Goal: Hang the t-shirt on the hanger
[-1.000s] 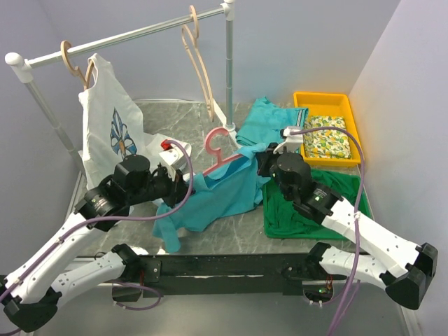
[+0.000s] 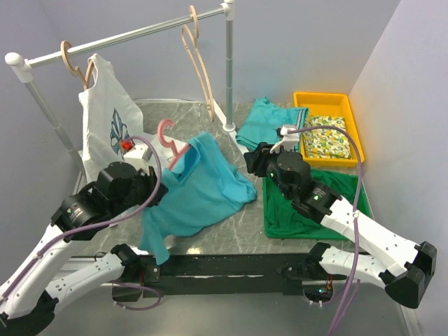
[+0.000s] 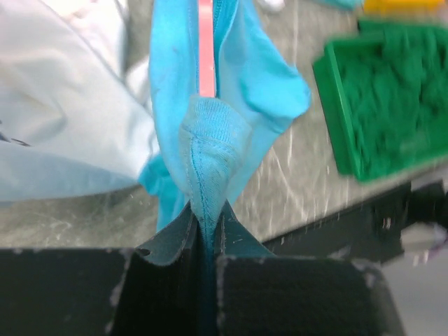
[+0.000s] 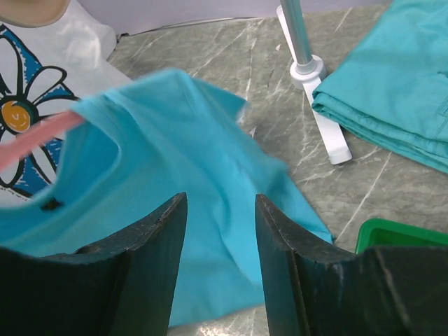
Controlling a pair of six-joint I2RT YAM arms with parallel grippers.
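Note:
The turquoise t-shirt point(image 2: 210, 185) hangs in the air with a pink hanger point(image 2: 175, 145) at its neck, the hook standing out of the cloth. My left gripper is shut on a bunched part of the shirt, and the pink bar of the hanger point(image 3: 206, 49) runs into the cloth just beyond. My right gripper is part open with nothing between its fingers; the shirt point(image 4: 175, 210) spreads out beyond them. How far the hanger's far arm reaches inside the shirt is hidden.
A metal rack point(image 2: 133, 35) carries a white printed garment point(image 2: 105, 112) and an empty wooden hanger point(image 2: 199, 63). Folded turquoise cloth point(image 2: 266, 120), a yellow bin point(image 2: 322, 96) and a green tray point(image 2: 308, 239) stand at the right.
My left gripper has moved left, carrying the shirt and hanger along. The shirt's right end has come away from my right gripper, which has hardly moved and has opened.

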